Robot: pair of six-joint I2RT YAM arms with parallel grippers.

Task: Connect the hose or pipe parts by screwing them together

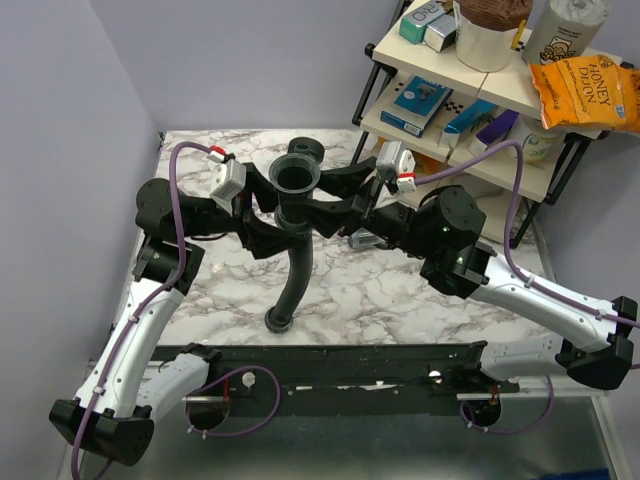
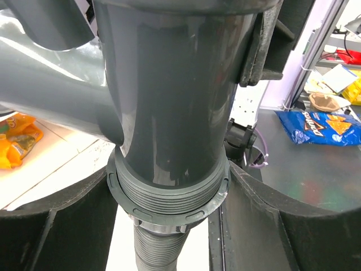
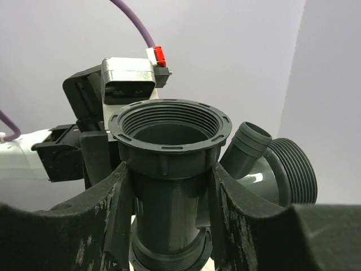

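Note:
A grey branched pipe fitting [image 1: 295,172] stands upright between the grippers, above a dark corrugated hose [image 1: 297,280] that bends down to the counter. In the left wrist view, my left gripper has its fingers around the threaded collar [image 2: 169,217] at the fitting's lower end, with the hose [image 2: 158,251] below. In the right wrist view, my right gripper has its fingers around the fitting's upright body [image 3: 166,209], under the threaded top rim; the side branches point right. Whether the collar is fully joined cannot be told.
A tiered shelf [image 1: 485,70] with boxes and bags fills the back right. A clear object [image 1: 365,240] lies behind the right gripper. Bare marble counter [image 1: 210,310] shows around the hose, and grey walls border it.

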